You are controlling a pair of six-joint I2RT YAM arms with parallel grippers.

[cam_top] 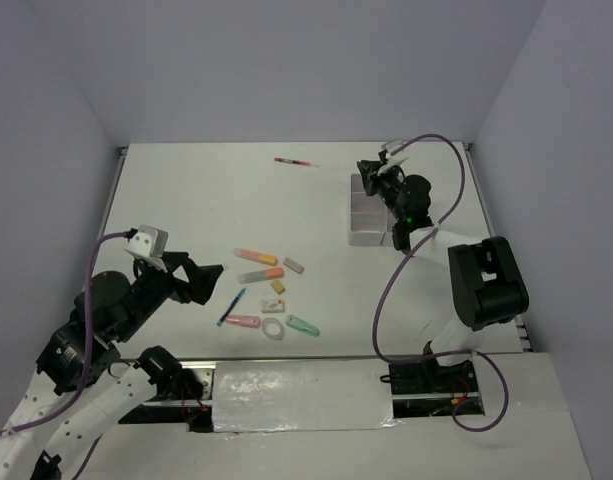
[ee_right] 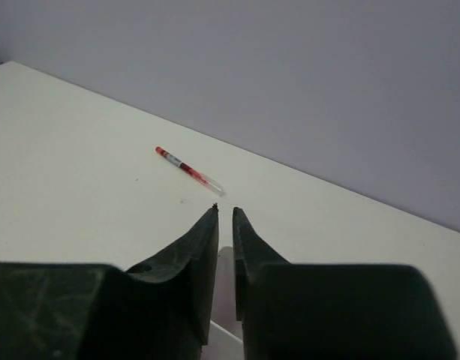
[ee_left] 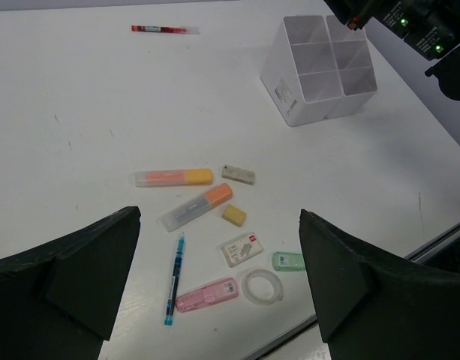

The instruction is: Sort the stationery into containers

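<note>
A red pen (cam_top: 292,162) with a clear cap lies on the table near the back, left of the white divided container (cam_top: 367,238). My right gripper (cam_top: 366,178) hangs over the container's back end, well to the right of the pen. In the right wrist view its fingers stand slightly apart with nothing held, and a pale surface shows through the narrow gap. Over the left of the table, my left gripper (cam_top: 206,278) is open and empty. Towards the front lie a blue pen (ee_left: 174,281), two orange-ended tubes (ee_left: 174,177), a pink box cutter (ee_left: 207,295) and a green one (ee_left: 288,262).
Beside these lie a grey eraser (ee_left: 238,175), a yellow block (ee_left: 234,215), a small white box (ee_left: 242,249) and a tape ring (ee_left: 262,287). Bare table separates this cluster from the container. Walls bound the back and sides.
</note>
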